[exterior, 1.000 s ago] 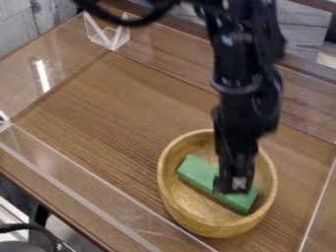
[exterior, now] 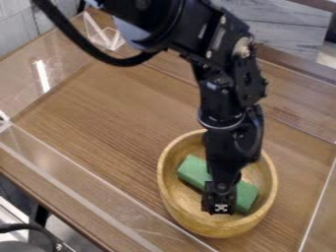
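Observation:
A black robot arm reaches down from the top centre, its gripper (exterior: 221,193) low inside a tan round bowl (exterior: 182,209). In the bowl lies a green block (exterior: 192,171), partly hidden behind the gripper, which is over its middle. The gripper is open; whether its fingers touch the block is hard to tell.
The wooden table (exterior: 92,128) is clear to the left of the bowl and to its right. Grey panels (exterior: 289,25) stand along the back, and black cables hang at the top left and bottom left.
The gripper has come down over the green block in the bowl since a second ago. Its upper arm has shifted a little to the left in the last second.

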